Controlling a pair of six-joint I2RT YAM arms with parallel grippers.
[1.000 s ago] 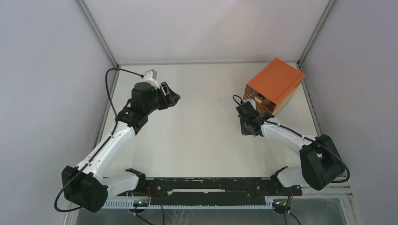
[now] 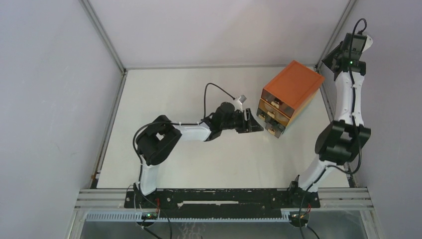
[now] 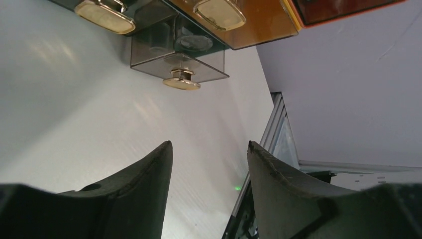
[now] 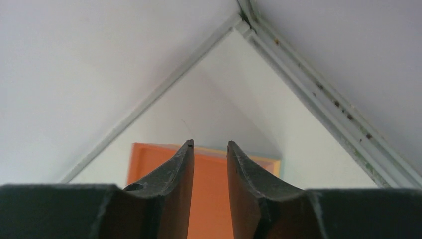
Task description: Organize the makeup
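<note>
An organizer with an orange top (image 2: pixel 291 82) stands at the right of the table, its clear drawers (image 3: pixel 149 64) with gold knobs (image 3: pixel 181 84) facing front-left; a lower drawer juts out. Just left of these drawers, my left gripper (image 2: pixel 251 124) is open with nothing between its fingers, below the knobs in the left wrist view. My right gripper is raised high at the back right corner, above and right of the organizer, its fingers apart and empty over the orange top.
The white table (image 2: pixel 199 164) is clear left and front of the organizer. Walls with metal rails (image 2: pixel 107 45) enclose the back and both sides; the right arm is close to the right wall.
My left gripper has moved right across the table to the organizer. My right gripper has left the drawer fronts and swung up toward the back right corner.
</note>
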